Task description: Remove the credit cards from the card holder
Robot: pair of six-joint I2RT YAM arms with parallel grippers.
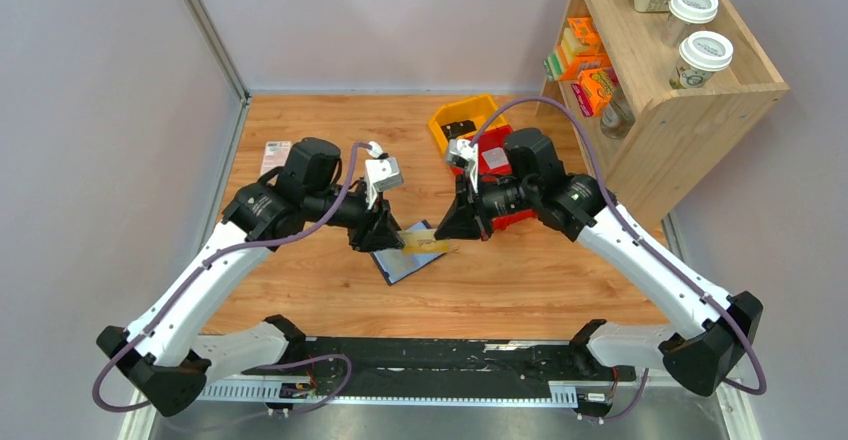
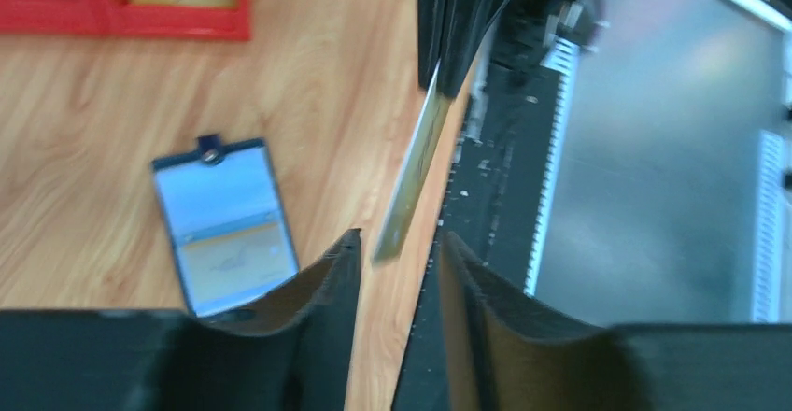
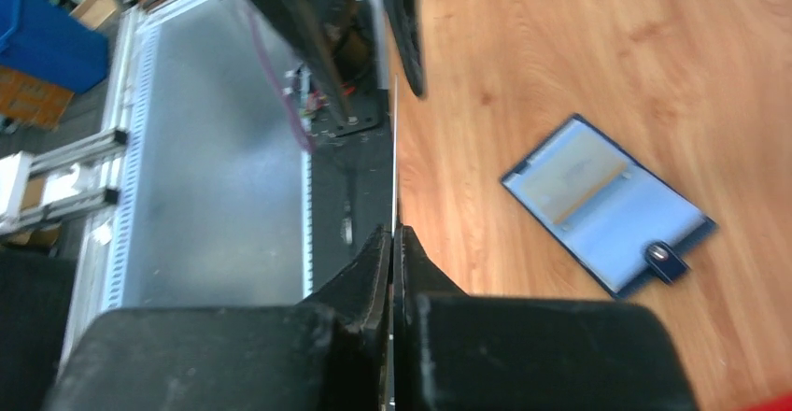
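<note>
A thin yellowish card (image 1: 425, 241) is held edge-on in my right gripper (image 1: 440, 232), which is shut on it; in the right wrist view it shows as a thin pale line (image 3: 394, 159). In the left wrist view the same card (image 2: 411, 173) points toward my left gripper, whose fingers are parted around its free end or just short of it. Below on the table lies a blue card holder with a dark clasp, also in the right wrist view (image 3: 607, 210).
A red tray (image 1: 505, 222) and a yellow tray (image 1: 480, 105) stand at the back right, beside a wooden shelf (image 1: 700, 130) with cups and boxes. A small pale item (image 1: 275, 155) lies back left. The table's front is clear.
</note>
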